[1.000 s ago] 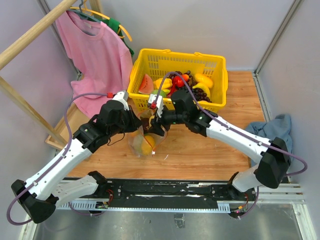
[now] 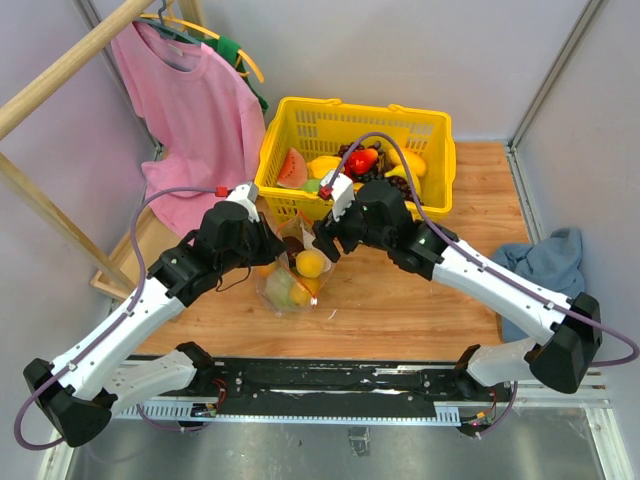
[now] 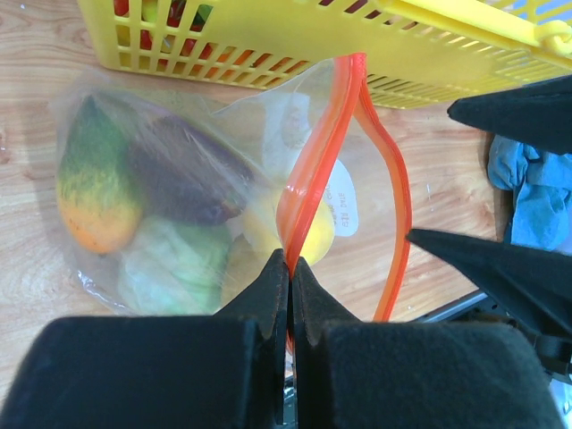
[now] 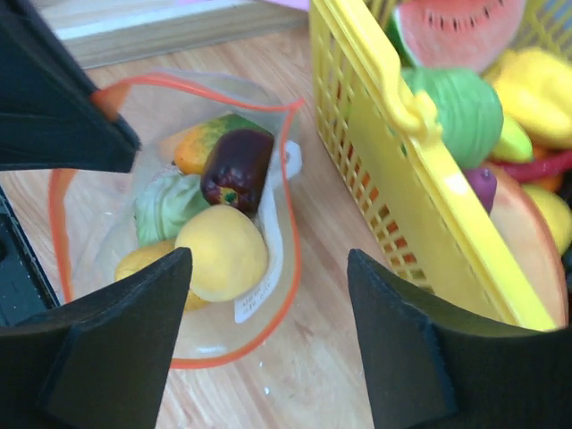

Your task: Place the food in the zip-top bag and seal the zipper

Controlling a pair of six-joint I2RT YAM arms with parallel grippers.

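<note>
The clear zip bag (image 3: 210, 107) with its orange zipper rim (image 3: 317, 170) lies in front of the yellow basket, its mouth spread open. Inside it are a mango (image 3: 103, 179), an eggplant (image 4: 237, 168), pale green cabbage (image 3: 179, 264) and round yellow fruit (image 4: 222, 253). My left gripper is shut with the bag's orange rim pinched between its tips. To the right of the bag mouth, my right gripper stands open, with bare table, a bit of rim and a yellow fruit in the bag visible between its fingers.
Just behind the bag stands the yellow basket (image 2: 300, 115), holding a watermelon slice (image 2: 293, 169), bananas and other food. A blue cloth (image 2: 545, 270) lies at the right edge; the table (image 2: 430, 320) in front of it is clear. A pink shirt (image 2: 190, 110) hangs at the left.
My right gripper has drawn back from over the bag to the right, uncovering the yellow fruit inside the mouth. The left arm has stayed in place on the rim.
</note>
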